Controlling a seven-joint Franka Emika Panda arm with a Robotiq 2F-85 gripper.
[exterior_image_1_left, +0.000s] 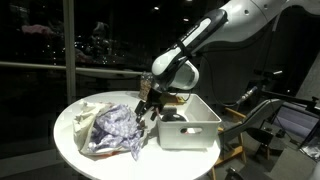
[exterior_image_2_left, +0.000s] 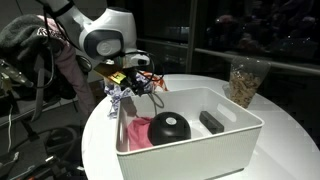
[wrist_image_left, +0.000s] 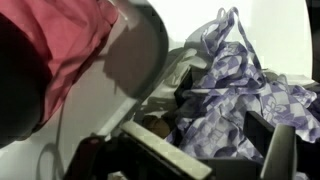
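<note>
My gripper is open, its two fingers apart at the bottom of the wrist view with nothing held between them. A purple-and-white checked cloth (wrist_image_left: 235, 105) lies beyond and below the fingers. In exterior view 1 this cloth (exterior_image_1_left: 120, 128) is crumpled against a pale bag (exterior_image_1_left: 84, 122) on the left of the table. The white bin (exterior_image_1_left: 190, 134) stands to the right, and my gripper (exterior_image_1_left: 147, 106) is over the space between bin and cloth. Inside the bin are a red cloth (exterior_image_2_left: 145, 132), a black rounded object (exterior_image_2_left: 169, 127) and a dark block (exterior_image_2_left: 211, 122).
The round white table (exterior_image_1_left: 68, 139) carries everything. A clear container of brown pieces (exterior_image_2_left: 246, 80) stands behind the bin. The bin's tall walls are close to my gripper. Folding chairs (exterior_image_1_left: 262, 115) stand off the table to the right.
</note>
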